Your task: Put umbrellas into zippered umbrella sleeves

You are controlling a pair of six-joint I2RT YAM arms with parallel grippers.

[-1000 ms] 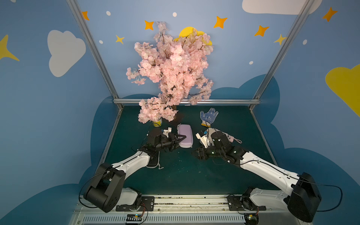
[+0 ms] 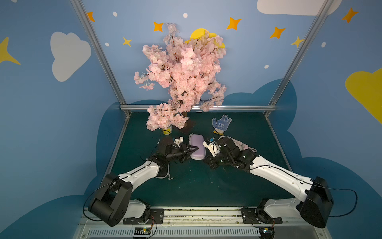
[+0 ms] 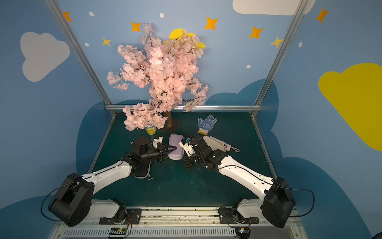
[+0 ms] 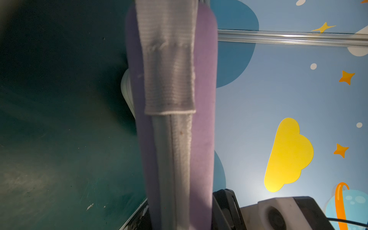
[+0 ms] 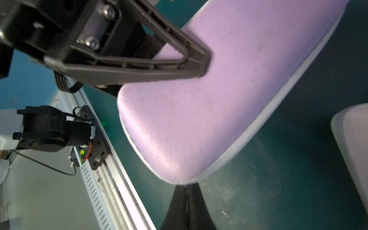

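Note:
A purple zippered sleeve [image 2: 197,144] is held above the middle of the table, its near end tipped slightly up. My left gripper [image 2: 193,149] is shut on it, with a dark finger [image 5: 191,63] lying across its purple face. In the left wrist view, a grey zipper strip [image 4: 172,164] and a webbing strap [image 4: 168,57] run along the sleeve's narrow side; the zipper looks closed there. My right gripper is shut at the sleeve's near end. Its fingertips meet the sleeve's edge in view, and they pinch no zipper pull.
Behind the right arm lie a beige sleeve [image 3: 213,143] and a pinkish strapped item [image 3: 227,146]. A black case [image 3: 142,170] sits beneath the left arm. A blue glove [image 2: 221,124] and blossom tree [image 2: 187,75] stand at the back. The front table is clear.
My right gripper has moved left and in to the sleeve's near end. Its fingers have just closed at the purple sleeve's edge and caught nothing between them. The sleeve's near end has shifted slightly toward the front, still in the left gripper.

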